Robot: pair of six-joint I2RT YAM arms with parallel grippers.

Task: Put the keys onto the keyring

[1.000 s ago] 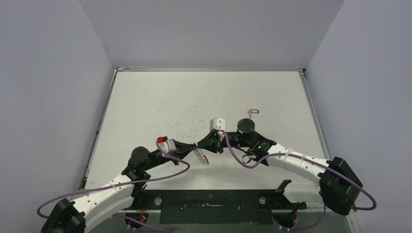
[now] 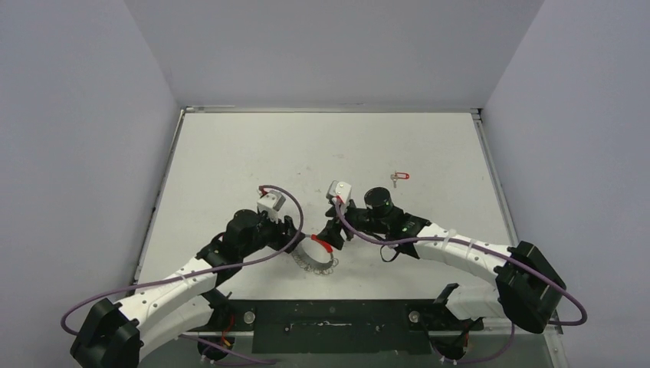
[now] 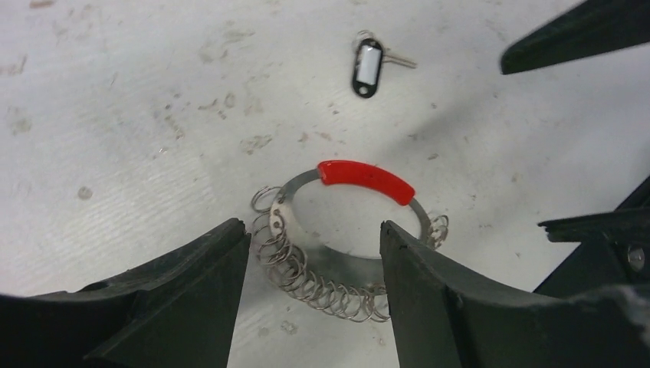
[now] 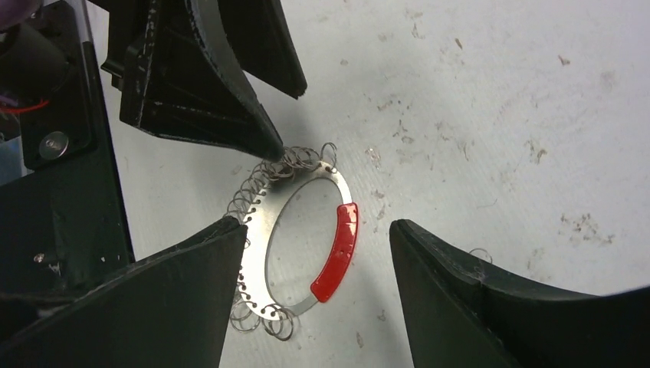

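The keyring (image 2: pixel 323 244), a metal oval with a red grip and several small wire loops, lies flat on the table. My left gripper is over it, open and empty. From the right, my right gripper hangs above the same area, also open with nothing between its fingers. The right gripper's dark fingers (image 3: pixel 567 46) show at the edge of the left wrist view. A key with a black tag (image 3: pixel 368 67) rests beyond the ring; I cannot find it in the top view. Another key with a red tag (image 2: pixel 402 175) lies farther back right.
The white table (image 2: pixel 245 146) is clear at the back and left. The black-tagged key's small wire loop (image 4: pixel 481 254) shows partly beside the right gripper's finger. Both grippers stand close together, and purple cables (image 2: pixel 452 240) run along the arms.
The keyring was hanging upright between both closed-in grippers; now it lies flat on the table, let go. The grippers have parted and turned downward over it.
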